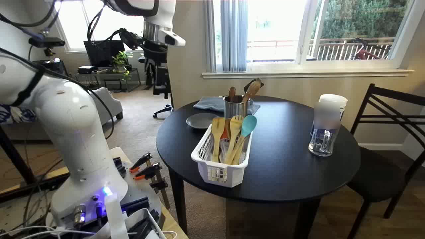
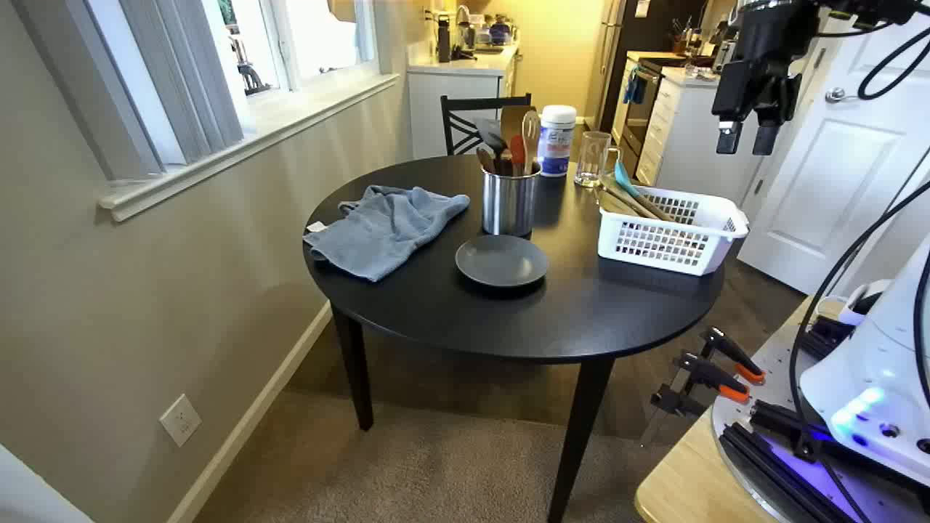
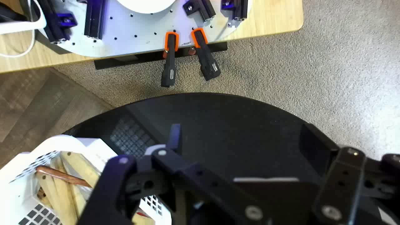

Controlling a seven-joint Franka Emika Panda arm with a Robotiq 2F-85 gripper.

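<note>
Above the table's robot-side edge hangs my gripper [image 2: 750, 142], open, with nothing between its fingers; in the wrist view the gripper spreads wide over bare black tabletop. A white basket [image 1: 217, 175] stands below it on the table, holding wooden utensils and a turquoise spoon [image 1: 249, 124]. Beside the basket, a steel canister [image 2: 508, 205] holds several upright utensils. A dark grey plate [image 2: 501, 260] lies flat near the canister. At the window side is a crumpled blue-grey cloth [image 2: 383, 228].
The round black table [image 1: 287, 167] has free room at its middle and front right. A glass mug [image 1: 321, 141] and a white-lidded container [image 2: 556, 139] stand at its far side. Black clamps [image 3: 170, 63] jut from the robot's base toward the table.
</note>
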